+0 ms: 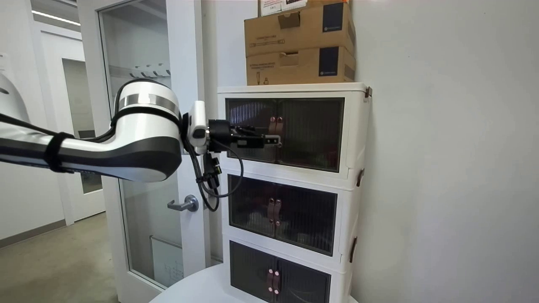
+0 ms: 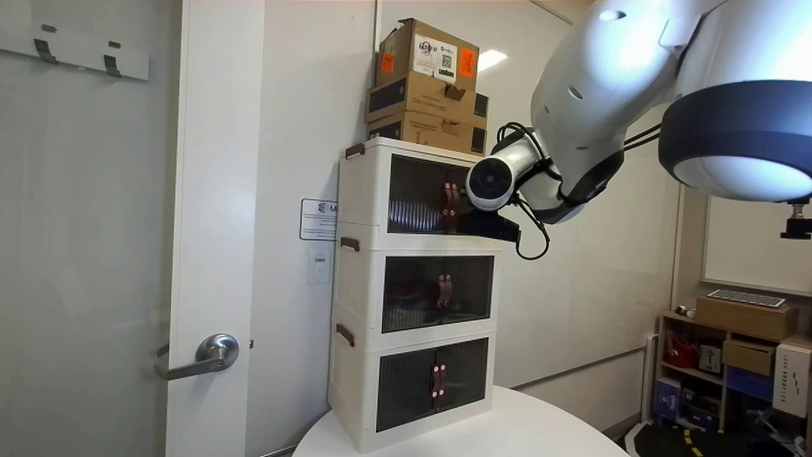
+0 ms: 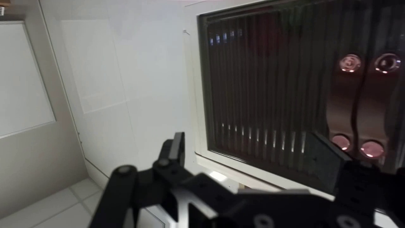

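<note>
A white cabinet (image 1: 283,179) of three stacked tiers has dark ribbed double doors, all closed. The top tier's doors (image 1: 309,134) carry paired brown strap handles (image 2: 450,199) with pinkish studs. At their lower part, in exterior view 1, is my gripper (image 1: 273,140); exterior view 2 mostly hides its fingers behind the wrist. In the wrist view my gripper is open, its fingers far apart with nothing between them. The right finger (image 3: 326,157) lies close to the studded end of the strap handles (image 3: 344,100). Whether it touches them I cannot tell.
Cardboard boxes (image 1: 298,40) are stacked on the cabinet, which stands on a round white table (image 2: 533,426). A glass door with a lever handle (image 2: 205,357) is beside it. Cables (image 1: 237,182) loop under my wrist. Open air lies below the gripper, in front of the lower tiers.
</note>
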